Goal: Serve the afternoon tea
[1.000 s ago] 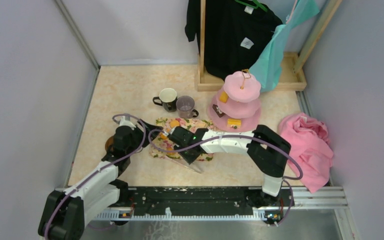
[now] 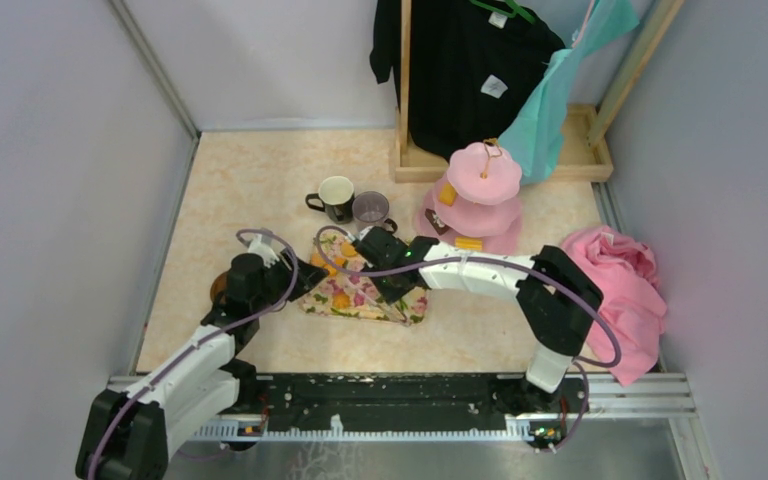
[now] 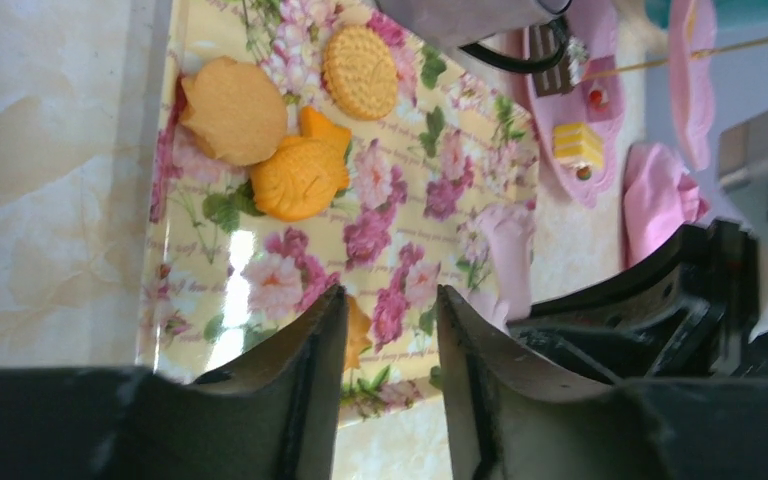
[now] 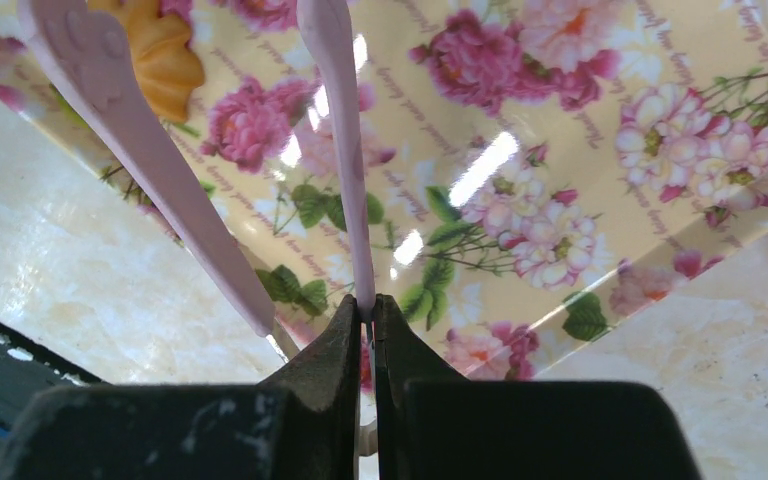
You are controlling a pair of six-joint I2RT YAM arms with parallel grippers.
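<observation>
A floral tray (image 2: 355, 310) holds orange pastries (image 3: 300, 175) and a round biscuit (image 3: 360, 72). My right gripper is shut on a pink-handled utensil (image 4: 345, 120) over the tray. A second pink handle (image 4: 150, 170) lies left of it in the right wrist view. My left gripper is part open at the tray's left side, with nothing visibly held. Behind the tray stand a dark mug (image 2: 338, 207) and a grey cup (image 2: 371, 208). A pink tiered stand (image 2: 475, 210) with cakes is at the back right.
A pink cloth (image 2: 610, 300) lies at the far right. A wooden rack (image 2: 590, 140) with hanging clothes stands at the back. The table's back left is clear. A brown object (image 2: 218, 288) is partly hidden by my left arm.
My right gripper has moved right across the tray, and the utensils that showed below it have shifted onto the tray area. My left gripper has moved slightly.
</observation>
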